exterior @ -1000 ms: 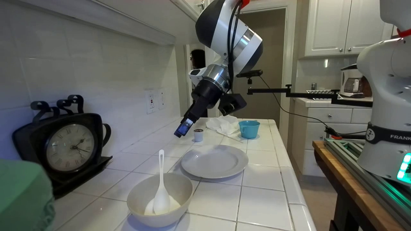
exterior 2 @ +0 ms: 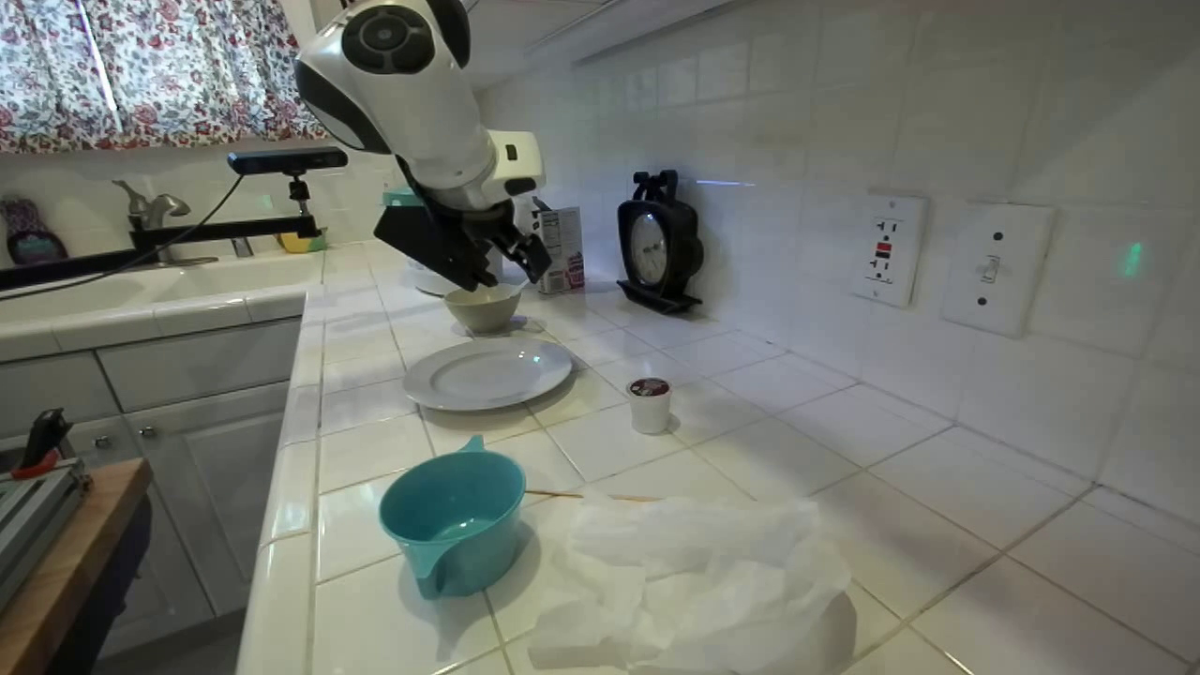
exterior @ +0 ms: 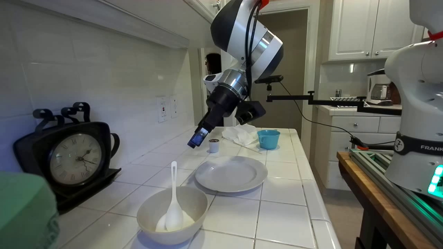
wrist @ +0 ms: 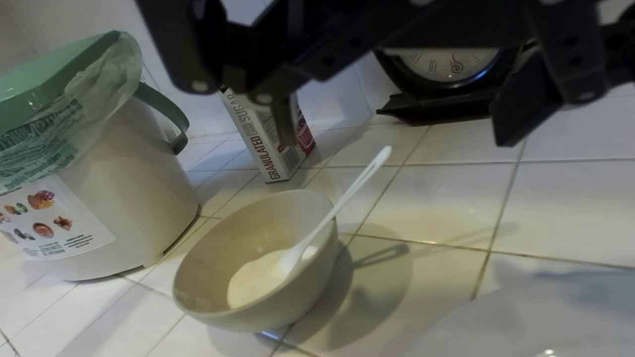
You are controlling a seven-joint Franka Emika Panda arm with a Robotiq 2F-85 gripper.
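Observation:
On the white tiled counter stands a grey bowl (exterior: 147,213) holding white powder (wrist: 254,279). A white spoon (exterior: 174,213) leans in it, handle up and clear of the rim. Beyond the bowl in exterior view 1 lies an empty round plate (exterior: 231,173). My gripper (exterior: 197,139) hangs in the air above the counter, apart from the bowl and the plate. In the wrist view its fingers (wrist: 530,98) stand wide apart at the top, open, with nothing held. Past the plate are a small white cup (exterior 2: 650,407) and a teal measuring cup (exterior 2: 467,562).
Crumpled white paper (exterior 2: 697,591) lies near the teal cup, with a thin stick (exterior 2: 585,495) beside it. A black clock (exterior: 77,157) stands along the wall. Close to the bowl are a green-lidded bin (wrist: 125,196) and a sugar box (wrist: 268,143).

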